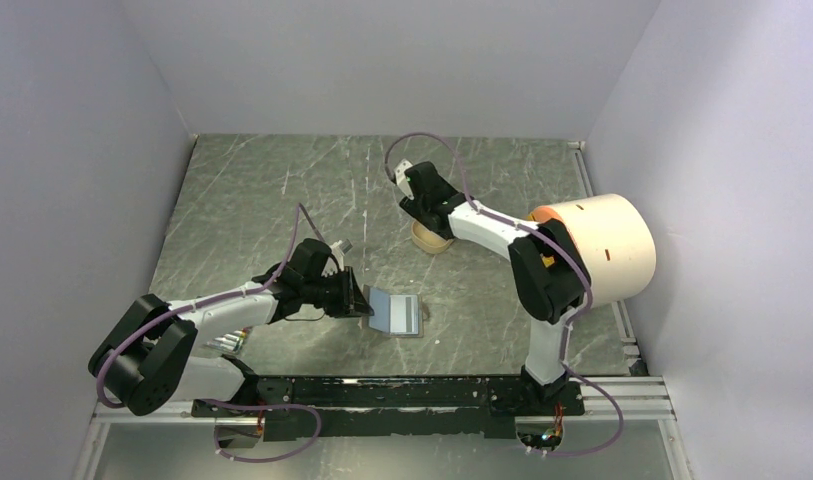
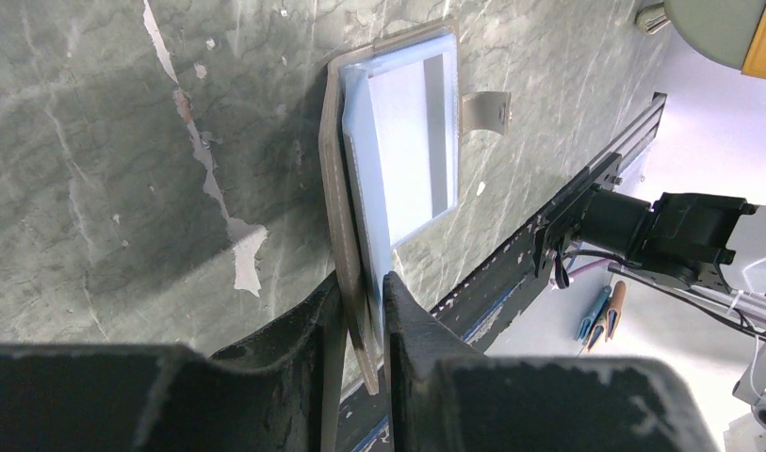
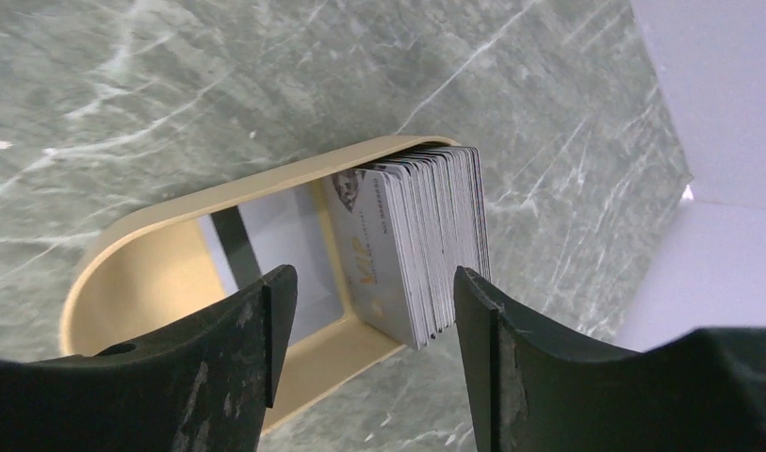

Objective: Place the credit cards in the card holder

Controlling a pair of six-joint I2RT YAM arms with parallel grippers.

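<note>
The card holder [image 2: 407, 141], a booklet-like thing with pale blue pages, lies on the table at centre front in the top view [image 1: 400, 314]. My left gripper is shut on its edge. My right gripper is open above a beige oval box [image 3: 219, 193], the one partly hidden by the arm in the top view [image 1: 430, 243]. In it a stack of credit cards [image 3: 407, 235] stands on edge at the right side, beside a flat white piece [image 3: 275, 240]; nothing is between the fingers.
A large cream cylinder [image 1: 607, 245] stands at the right wall. Pen-like items lie at the front left, partly under the left arm. The back and left of the marble table are otherwise clear.
</note>
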